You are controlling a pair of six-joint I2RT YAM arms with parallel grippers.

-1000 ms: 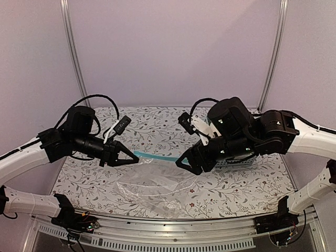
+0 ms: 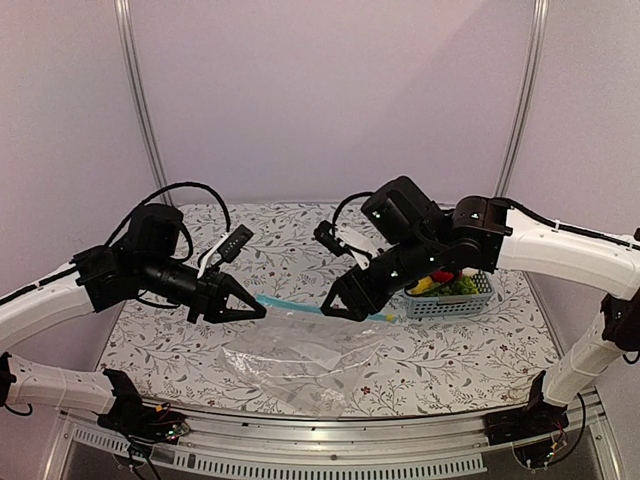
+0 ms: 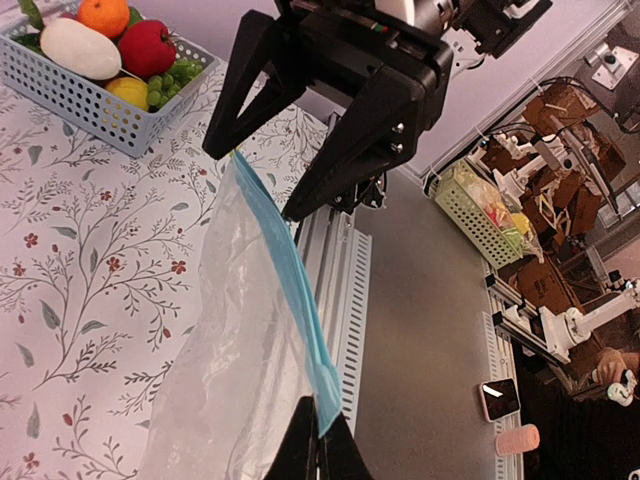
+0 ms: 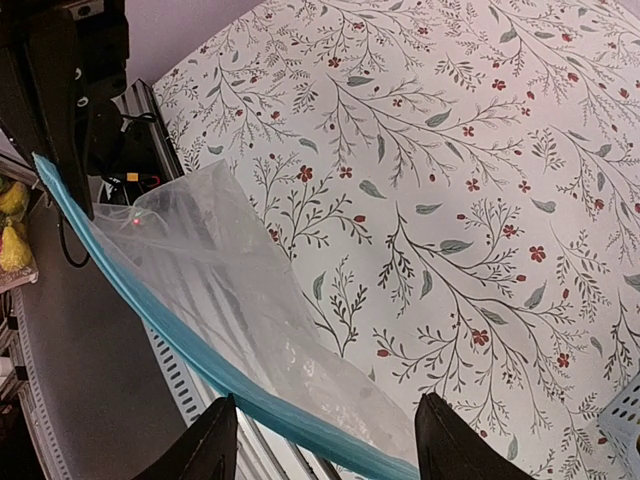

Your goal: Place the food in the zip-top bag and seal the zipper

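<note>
The clear zip top bag point(image 2: 295, 365) hangs by its blue zipper strip point(image 3: 275, 240) above the table. My left gripper is shut on one end of the strip. My right gripper is open around the strip toward its other end, with the fingers apart on either side. A grey-blue basket point(image 2: 447, 304) at the right holds the food: an orange point(image 3: 100, 16), a red pepper point(image 3: 147, 48), a white vegetable point(image 3: 75, 47), green grapes point(image 3: 170, 80) and a yellow fruit point(image 3: 125, 92).
The floral table point(image 2: 240, 240) is clear at the back and left. Side walls stand at both edges, and a metal rail point(image 2: 320, 425) runs along the front.
My right gripper has moved left along the zipper strip, toward my left gripper, uncovering more of the basket in the top view. The left gripper is nearly still.
</note>
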